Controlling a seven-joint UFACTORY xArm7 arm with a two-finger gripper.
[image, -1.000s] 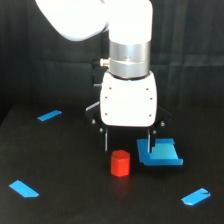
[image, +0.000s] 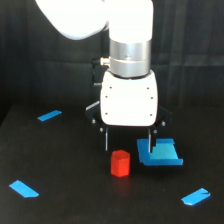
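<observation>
A small red block (image: 120, 163) rests on the black table, near the middle. My gripper (image: 128, 147) hangs above and appears open, its thin dark fingers wide apart with nothing seen between them. The red block shows below the gripper, nearer the left finger. To the right of the block sits a shallow blue tray (image: 148, 160) with a lighter blue inside. The right finger partly overlaps the tray's left side in this view. How high the fingertips are above the table is hard to tell.
Blue strips mark the table at the back left (image: 49, 115), front left (image: 23, 188) and front right (image: 195, 197). Around the block and tray the black table is otherwise clear. Behind it hangs a dark curtain (image: 35, 70).
My gripper has shifted very slightly to the right. The red block and the blue tray have not moved.
</observation>
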